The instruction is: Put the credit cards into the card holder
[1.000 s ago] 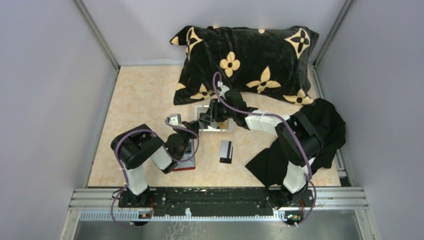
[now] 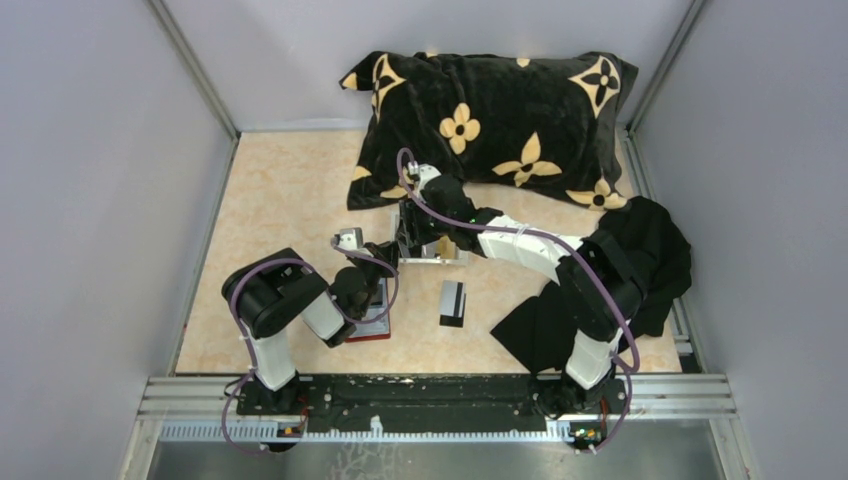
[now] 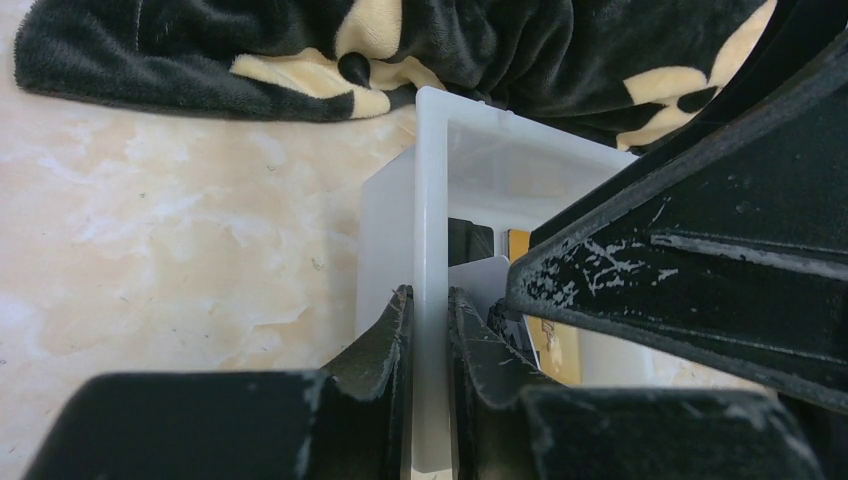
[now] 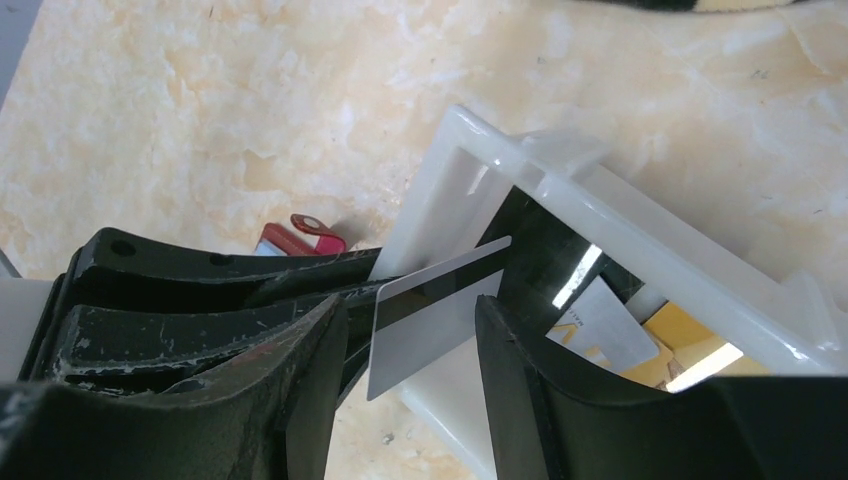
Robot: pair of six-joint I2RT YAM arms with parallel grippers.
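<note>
A white open box (image 3: 431,200) stands mid-table, with my left gripper shut on its left wall. Inside it lie a black card (image 4: 540,250), a white card (image 4: 607,325) and a gold card (image 4: 692,335). One grey card with a dark stripe (image 4: 430,340) stands tilted up by the box's end wall. My right gripper is open over that end, its fingers (image 4: 312,390) on either side of the tilted card with a gap left. Partly under the left arm lies a red-edged grey item (image 2: 372,328), perhaps the card holder; its red strap (image 4: 318,236) shows in the right wrist view.
A silver and black flat item (image 2: 452,303) lies in front of the box. A patterned black cushion (image 2: 490,120) fills the back, and black cloth (image 2: 640,250) lies at the right. The table's left side is free. Both grippers are very close together at the box.
My right gripper has moved left across the box, toward its left end and the left gripper. The left arm and the box have stayed where they were.
</note>
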